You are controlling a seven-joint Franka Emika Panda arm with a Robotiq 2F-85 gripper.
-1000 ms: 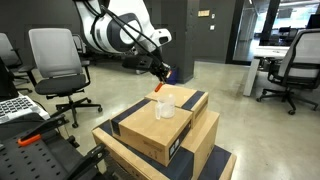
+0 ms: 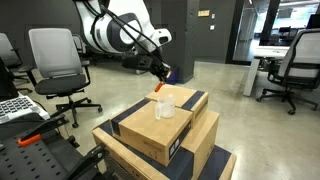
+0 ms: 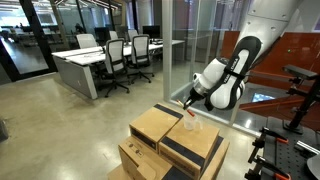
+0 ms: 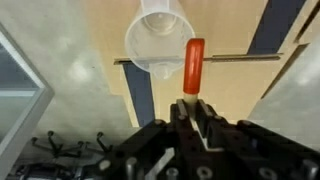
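My gripper is shut on a marker with a red cap (image 4: 194,58) and a pale barrel. The cap points away from the fingers. A clear, whitish cup (image 4: 157,37) stands on the cardboard box just left of the marker in the wrist view. In exterior view 1 the red end (image 2: 158,87) is held above and to the left of the cup (image 2: 165,106). The marker is outside the cup and shows clear of it there. In exterior view 2 the marker (image 3: 191,111) hangs close over the cup (image 3: 191,123).
Cardboard boxes (image 2: 150,134) with dark tape bands are stacked under the cup, with others (image 3: 157,122) alongside. Office chairs (image 2: 62,65) and desks (image 3: 85,55) stand farther off. Open floor (image 3: 70,125) lies to the left in exterior view 2.
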